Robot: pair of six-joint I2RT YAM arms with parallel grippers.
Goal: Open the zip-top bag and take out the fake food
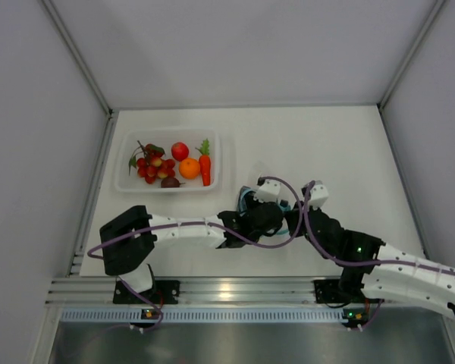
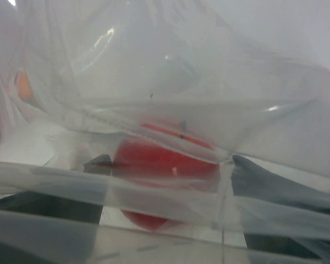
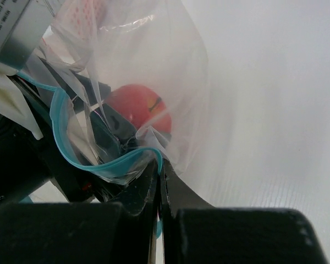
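The clear zip bag [image 3: 181, 66] with its blue zip edge hangs open between both grippers in front of me. Inside it lies a red fake fruit, also filling the middle of the left wrist view [image 2: 159, 159]. My left gripper reaches into the bag, fingers open on either side of the red fruit, behind layers of plastic. My right gripper is shut on the blue zip edge of the bag. In the top view both wrists largely hide the bag.
A white tray [image 1: 126, 182] with fake fruit, among them grapes, a tomato, an orange and a carrot, stands at the back left. The back and right of the white table [image 1: 318, 136] are otherwise clear.
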